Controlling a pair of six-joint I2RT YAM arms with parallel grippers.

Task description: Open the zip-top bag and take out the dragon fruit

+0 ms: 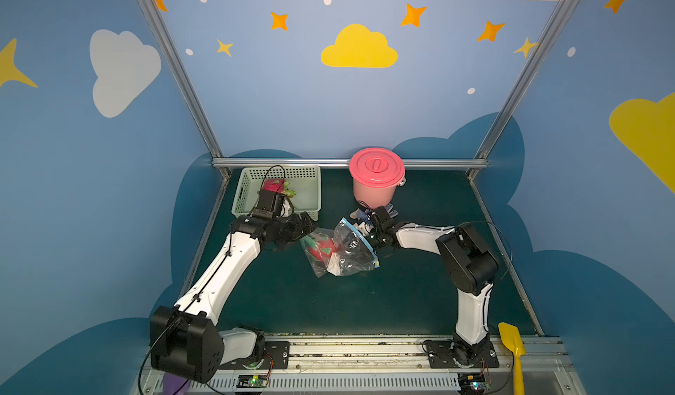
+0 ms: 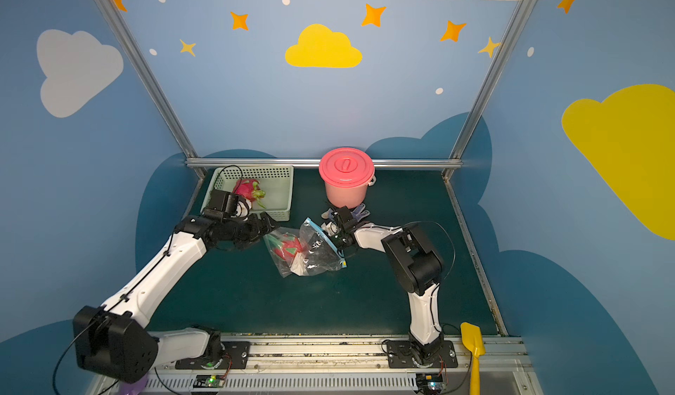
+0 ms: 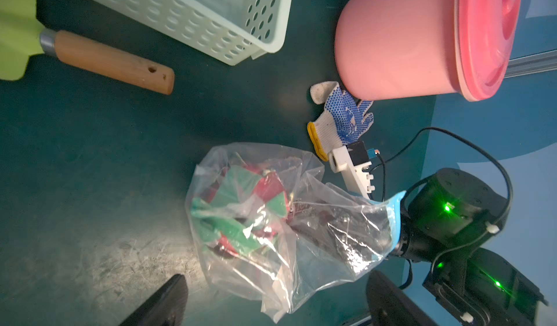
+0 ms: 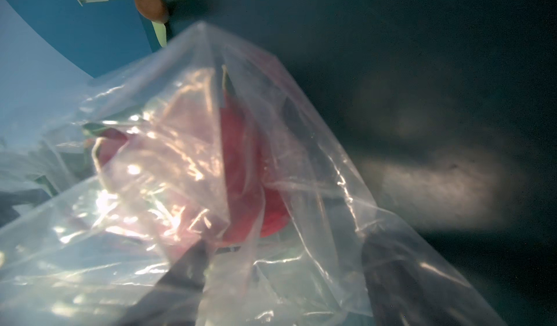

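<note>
A clear zip top bag (image 1: 355, 251) with a blue-edged mouth lies mid-table, its mouth toward the right arm. Inside is the red and green dragon fruit (image 3: 269, 188), partly hidden by creased, shiny film. My right gripper is at the mouth; its fingers (image 4: 185, 282) stand apart and show through the plastic, with the item's red skin ahead of them. My left gripper is open and empty, above and left of the bag's closed end in the top views; in its wrist view the bag lies beyond the fingertips.
A pale green basket (image 2: 280, 213) at the back left holds another dragon fruit (image 2: 247, 189). A pink lidded bucket (image 1: 376, 184) stands at the back, a glove (image 3: 342, 117) before it. A wooden-handled trowel (image 3: 110, 61) lies near the basket. The front table is clear.
</note>
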